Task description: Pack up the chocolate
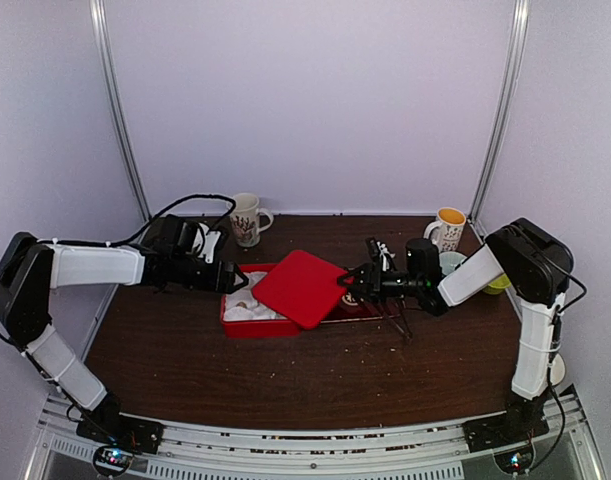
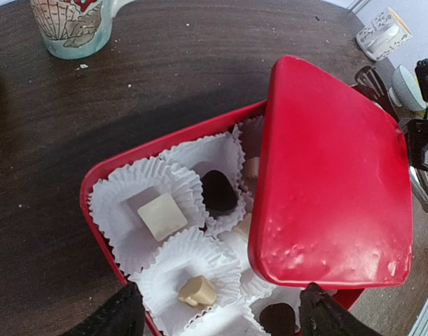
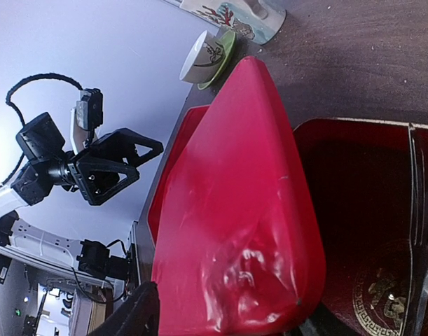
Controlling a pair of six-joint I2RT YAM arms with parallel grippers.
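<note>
A red box (image 1: 245, 327) holds chocolates in white paper cups, including a white piece (image 2: 162, 217), a dark one (image 2: 218, 192) and a tan one (image 2: 197, 291). The red lid (image 1: 299, 287) is tilted over the box's right part, its right edge at my right gripper (image 1: 349, 280); in the right wrist view it hides much of that gripper's fingertips, so their grip is unclear. My left gripper (image 1: 235, 279) stands open above the box's left end, nothing seen between its fingers.
A dark red tray (image 3: 350, 196) with metal tongs (image 3: 418, 238) lies right of the box. Mugs (image 1: 245, 220) (image 1: 447, 229) stand at the back, bowls (image 1: 497, 287) at the right. The front table is clear.
</note>
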